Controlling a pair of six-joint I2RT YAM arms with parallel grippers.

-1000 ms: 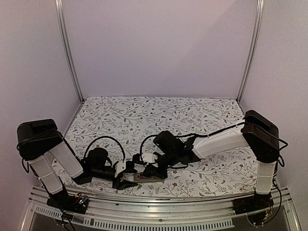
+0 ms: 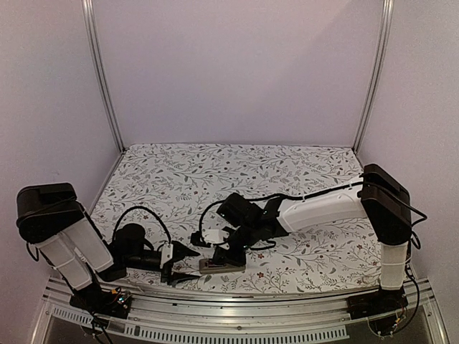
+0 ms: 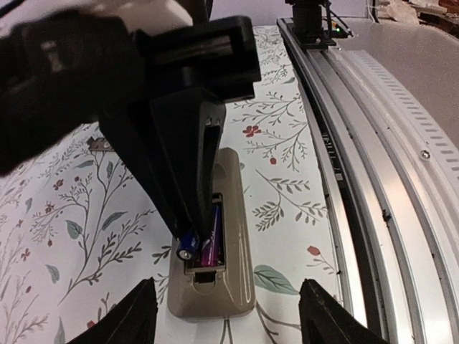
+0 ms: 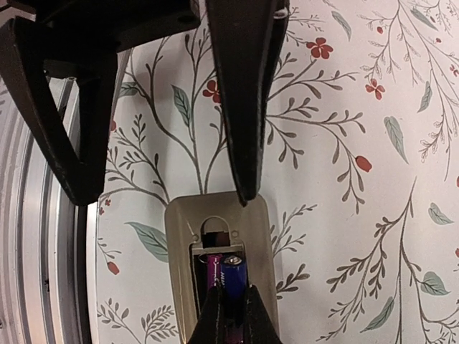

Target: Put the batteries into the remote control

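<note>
The grey-brown remote control (image 2: 233,269) lies on the patterned table near its front edge, with its battery compartment facing up. A purple battery (image 3: 210,247) sits in that compartment. Beside it, a blue battery is at the compartment's other side, its end showing raised near the rim in the left wrist view. My right gripper is shut on this blue battery from above. Clear of the remote's near end, my left gripper stands open with nothing between its fingers. The right fingers hide much of the compartment.
A metal rail (image 3: 344,172) runs along the table's front edge, close to the remote. Part of a small brown object (image 3: 100,144) shows behind the right gripper; what it is, I cannot tell. The back of the table (image 2: 237,165) is clear.
My left gripper has drawn back to the left from the remote's end, and its fingers have spread. The right arm has shifted slightly left. The remote stays in place.
</note>
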